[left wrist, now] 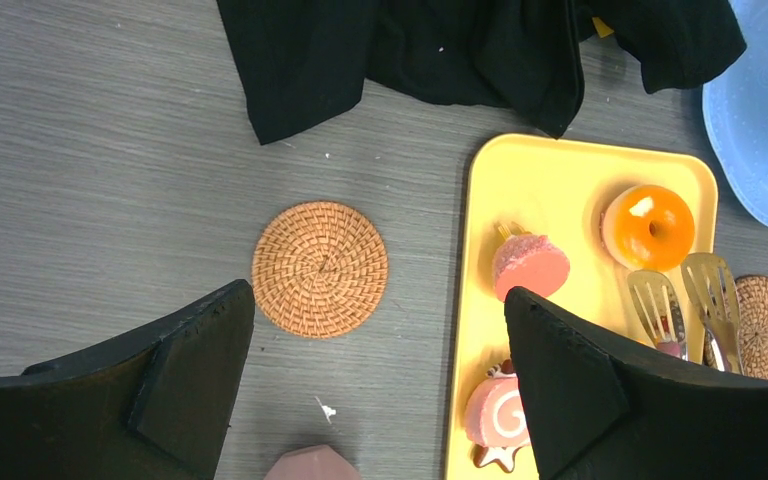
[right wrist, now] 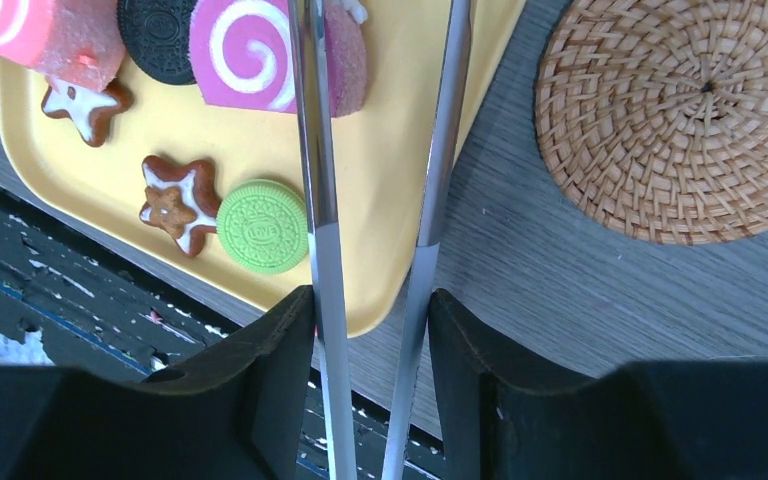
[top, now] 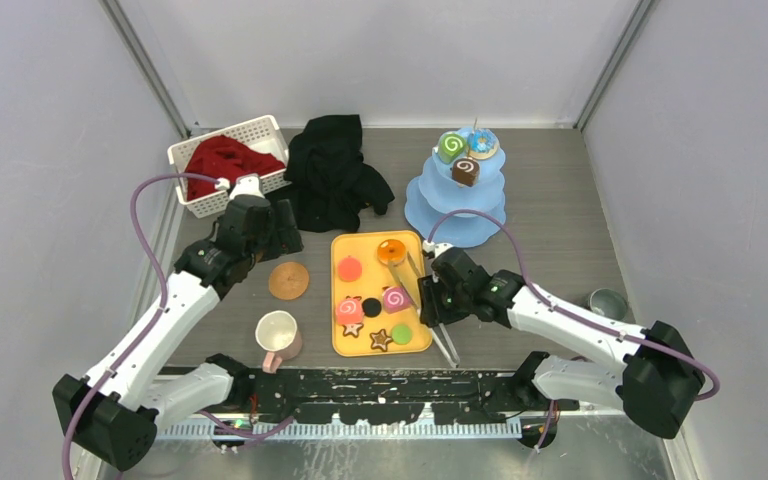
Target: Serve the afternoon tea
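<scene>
My right gripper has its fingers against the outer sides of the metal tongs (right wrist: 322, 180), whose two arms stand apart with nothing between them. The tongs' slotted ends (left wrist: 654, 305) are just front of the orange-glazed donut (left wrist: 650, 230). This donut lies at the back of the yellow tray (top: 353, 347). Also on the tray are a pink swirl cake (right wrist: 250, 52), a dark cookie (right wrist: 157, 38), a green cookie (right wrist: 262, 226) and a star cookie (right wrist: 180, 203). My left gripper hangs open and empty above the table, left of the tray.
A blue tiered stand (top: 438, 212) bearing several sweets is at the back right. Left of the tray are a woven coaster (top: 288, 281) and a pink mug (top: 278, 336). Black cloth (top: 332, 170) and a white basket (top: 260, 130) occupy the back left. A glass (top: 608, 303) stands far right.
</scene>
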